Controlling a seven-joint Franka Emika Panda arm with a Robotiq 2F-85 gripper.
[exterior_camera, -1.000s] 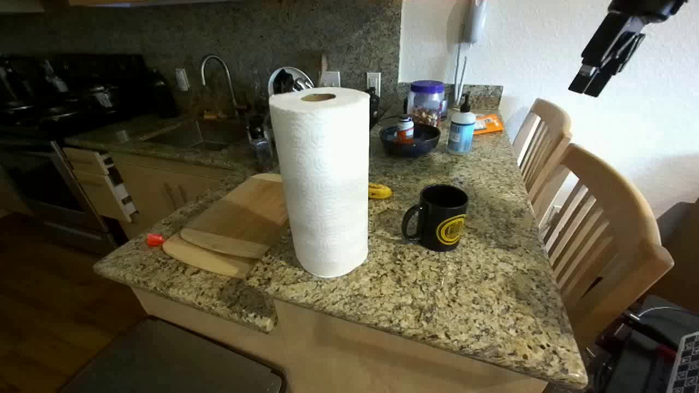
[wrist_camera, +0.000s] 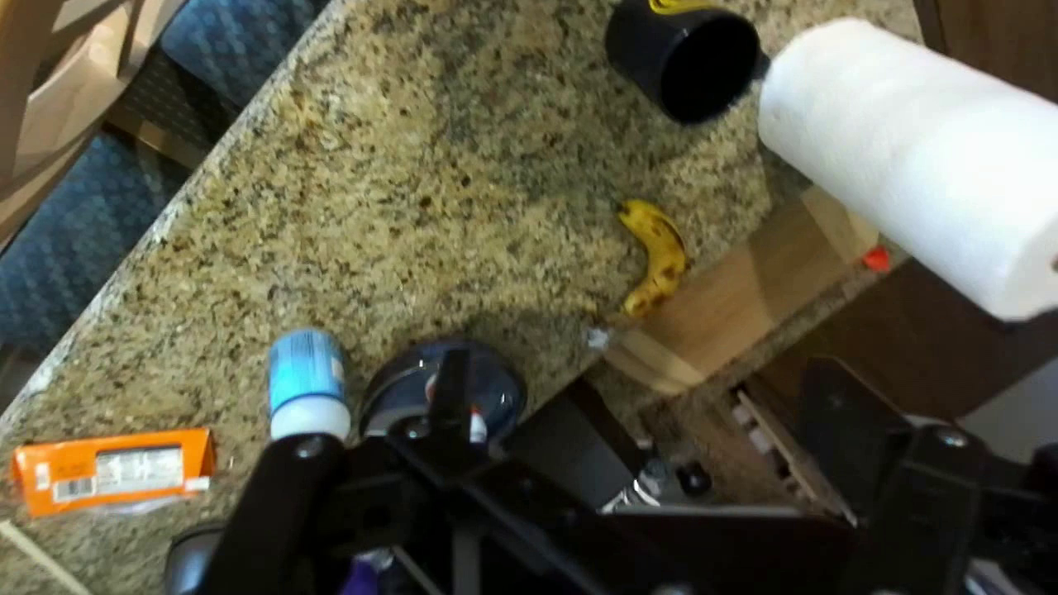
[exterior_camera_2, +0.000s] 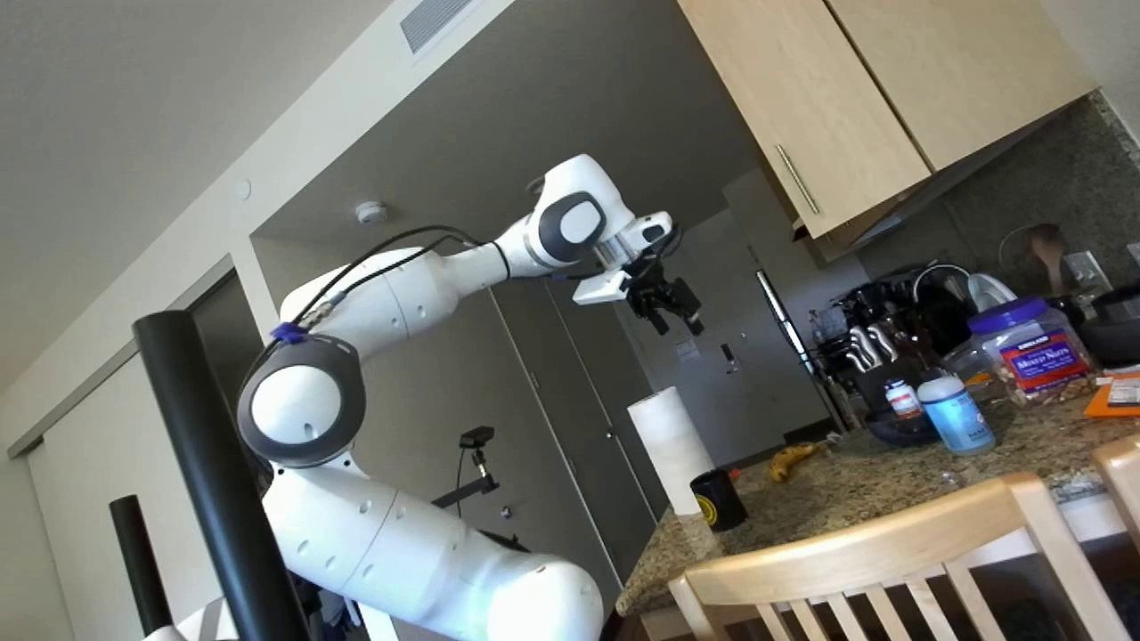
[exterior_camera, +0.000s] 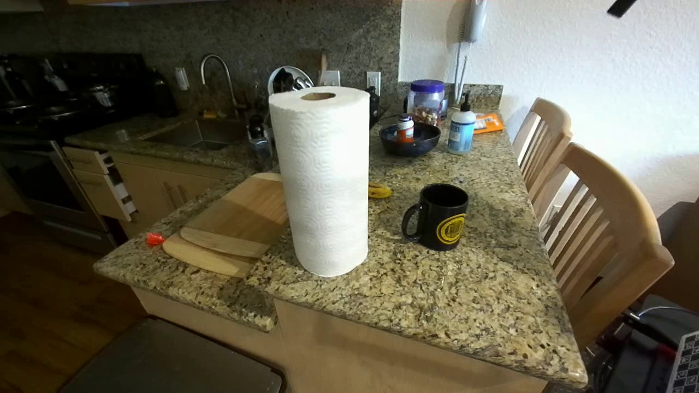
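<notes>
My gripper [exterior_camera_2: 675, 317] hangs high in the air above the counter, clear of everything. In the wrist view its two dark fingers stand wide apart, open, with nothing held between them. A black mug [exterior_camera: 444, 219] with a yellow emblem stands upright on the granite counter. To its left in exterior view 1 rises a tall white paper towel roll [exterior_camera: 326, 190]. A spotted yellow banana [wrist_camera: 656, 259] lies beside the wooden cutting boards [exterior_camera: 239, 216], mostly hidden behind the roll in exterior view 1. The dark bowl [exterior_camera: 409, 141] holds a small white-and-orange bottle [exterior_camera: 404, 130].
Further back are a blue pump bottle [exterior_camera: 461, 133], a purple-lidded nut jar [exterior_camera: 426, 101] and an orange packet [wrist_camera: 117, 471]. Wooden chairs [exterior_camera: 590, 229] line the counter's right side. Bare granite [exterior_camera: 452, 308] lies in front of the mug.
My gripper has moved up in exterior view 1, so only a small dark tip shows at the top right. The things on the counter have not moved.
</notes>
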